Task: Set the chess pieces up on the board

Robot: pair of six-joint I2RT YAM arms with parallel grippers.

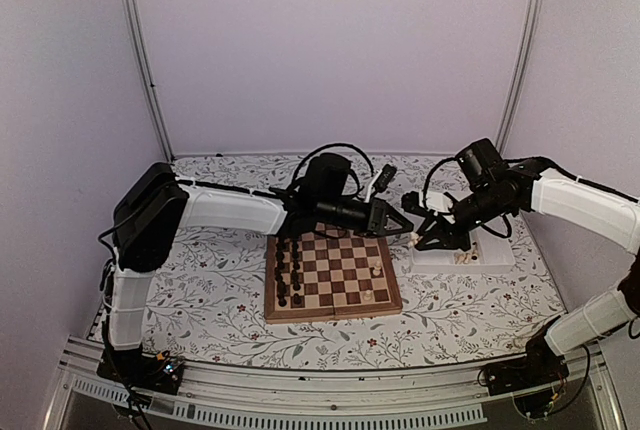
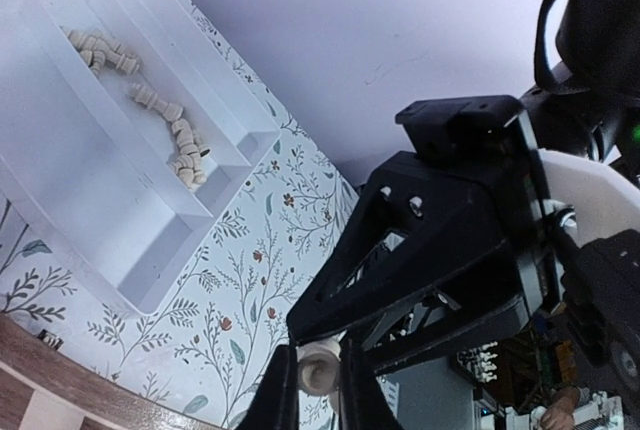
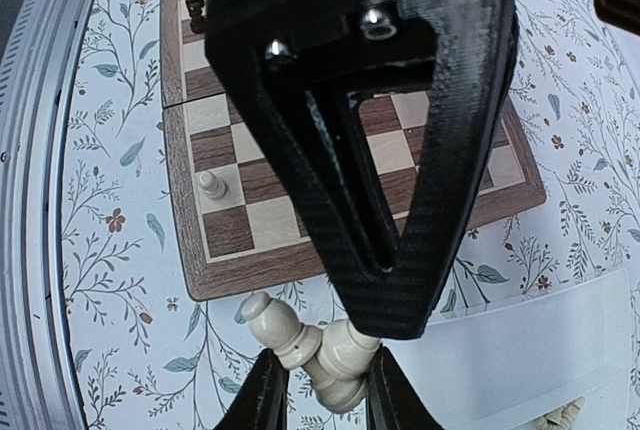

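The wooden chessboard (image 1: 334,305) has dark pieces in rows at its left and a few white pieces at its right. Just right of the board, both grippers meet at two white pieces. My left gripper is shut on one, seen end-on in the left wrist view. My right gripper (image 1: 424,240) is at a second white piece, its fingertips around it in the right wrist view.
A white divided tray (image 2: 130,250) right of the board holds several white pieces lying in one compartment. The table around the board is mostly clear.
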